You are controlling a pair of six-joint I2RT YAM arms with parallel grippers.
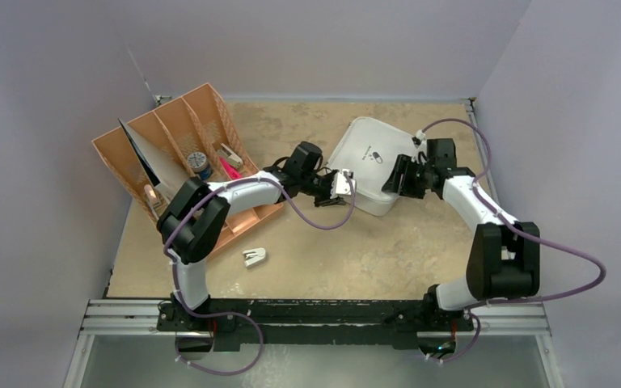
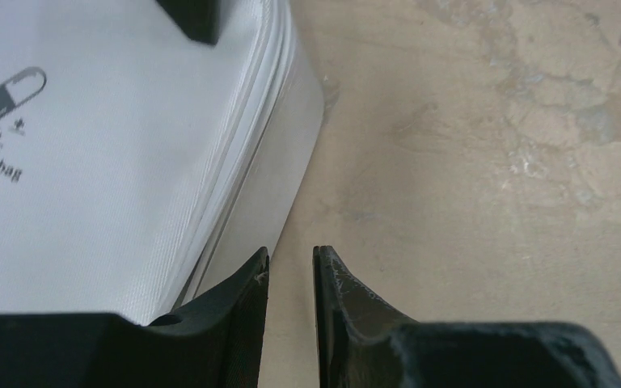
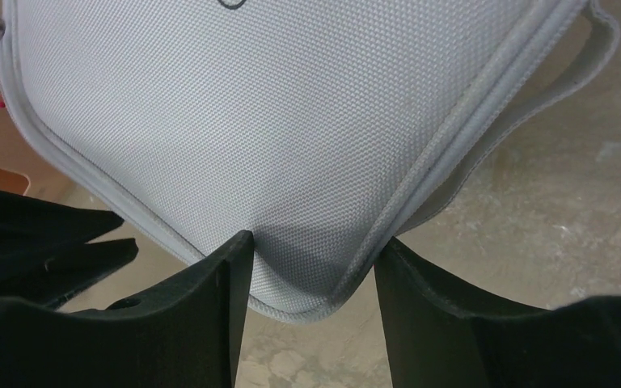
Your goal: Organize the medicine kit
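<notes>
A white medicine bag with a pill print lies closed on the table, right of centre. My right gripper is shut on one corner of it; grey-white fabric fills the space between its fingers. At the bag's near left side is my left gripper, its fingers parted by a narrow gap with only tabletop showing through. The bag's edge runs just beside its left finger; whether they touch I cannot tell. Part of the right gripper shows dark at the top of the left wrist view.
An orange compartment organizer at the left holds a jar, a pink item and others. A white stapler lies in front of it. Bare table spreads across the front middle.
</notes>
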